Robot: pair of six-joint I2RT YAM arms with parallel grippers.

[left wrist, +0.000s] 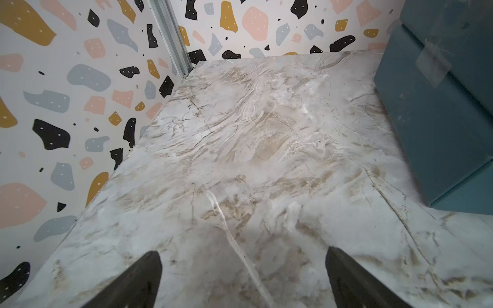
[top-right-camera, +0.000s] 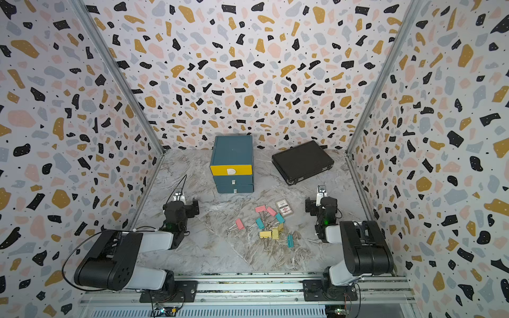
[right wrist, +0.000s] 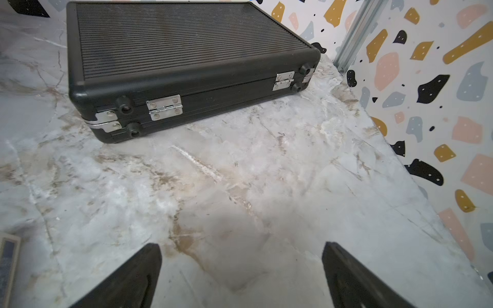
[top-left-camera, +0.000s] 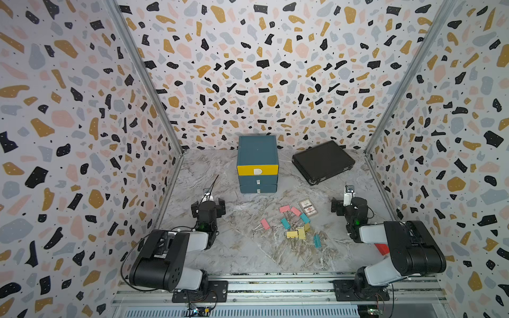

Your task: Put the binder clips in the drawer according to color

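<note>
Pink clips, teal clips and yellow clips lie loose in a cluster on the table's front middle. Behind them stands a blue drawer cabinet. Its top drawer has a yellow front with a white handle; the lower drawers are blue, and all look closed. To the cluster's left, my left gripper is open and empty over bare table. On the other side my right gripper also has its fingers wide apart, with nothing between them. Both are clear of the clips.
A black case lies at the back right, ahead of my right gripper. A card box sits beside the clips. Part of a red object shows under the right arm. Bare table lies left of the cabinet.
</note>
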